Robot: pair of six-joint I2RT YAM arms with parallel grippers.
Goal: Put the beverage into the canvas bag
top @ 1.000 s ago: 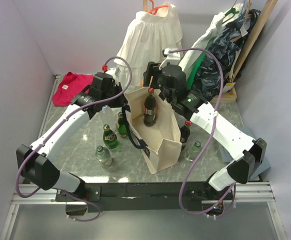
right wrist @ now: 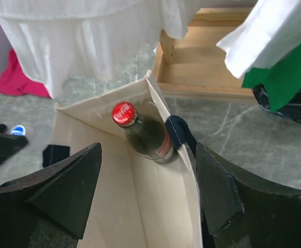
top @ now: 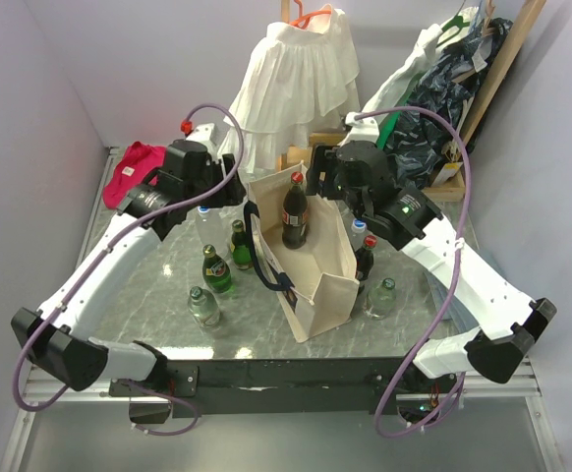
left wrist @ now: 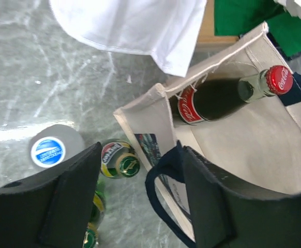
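Observation:
A cola bottle (top: 295, 216) with a red cap stands upright inside the canvas bag (top: 330, 295), near its back end. Over the bag's left rim my left gripper is open, with no bottle held; its right finger overlaps the dark bag handle (left wrist: 163, 181) in the left wrist view. My right gripper is open too, above the bag's right rim, with nothing gripped. In the right wrist view the bottle's cap (right wrist: 123, 112) shows beyond the fingertips, and the bag's right wall runs up close by the right finger.
Left of the bag stand green bottles (top: 217, 270), a clear bottle (top: 204, 307) and a blue-capped bottle (left wrist: 49, 150). To its right are another cola bottle (top: 365, 261) and a clear bottle (top: 380, 298). A white dress (top: 291, 88) hangs behind, with a wooden tray (right wrist: 207, 57) beneath.
My left gripper has gone from shut to open and shifted slightly left, off the bag's rim. The right gripper has moved right and nearer the bag. The bottle stays inside.

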